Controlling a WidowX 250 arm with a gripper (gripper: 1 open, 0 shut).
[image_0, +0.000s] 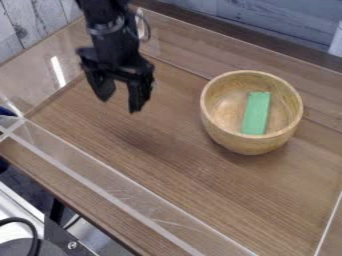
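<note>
My gripper (114, 75) is in the upper left of the camera view, a black arm reaching down over the wooden table, its fingers open, with no object clearly between them. To its right sits a round wooden bowl (221, 105) holding a green block (255, 112).
The dark brown wooden table (160, 200) is clear across the middle and front. A dark cable lies at the bottom left edge. The back left corner shows a panelled edge.
</note>
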